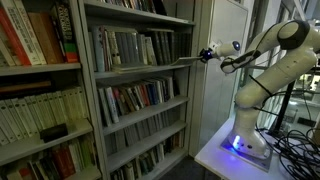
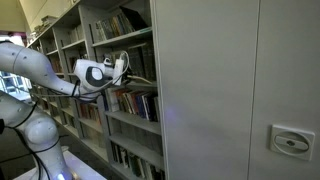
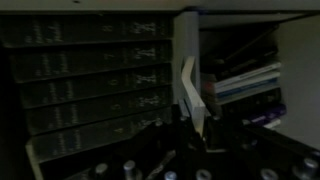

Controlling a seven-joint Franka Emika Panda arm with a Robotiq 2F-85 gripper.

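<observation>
My gripper (image 1: 206,54) is at the right end of the bookcase, shut on a thin pale stick (image 3: 190,85). In the wrist view, the held thing points away from the dark fingers, in front of a shelf board. Exterior view 1 shows the stick (image 1: 187,59) reaching left, level with the shelf board below the upper row of books. In exterior view 2, the gripper (image 2: 122,76) is in front of the shelves. Whether the stick touches a book or the shelf, I cannot tell.
Dark matching volumes (image 3: 100,85) stand above the shelf board, with mixed books (image 3: 245,80) below it. A tall bookcase (image 1: 130,75) fills the left and middle of exterior view 1. A white table (image 1: 225,160) is below the arm, with cables (image 1: 298,150) beside it.
</observation>
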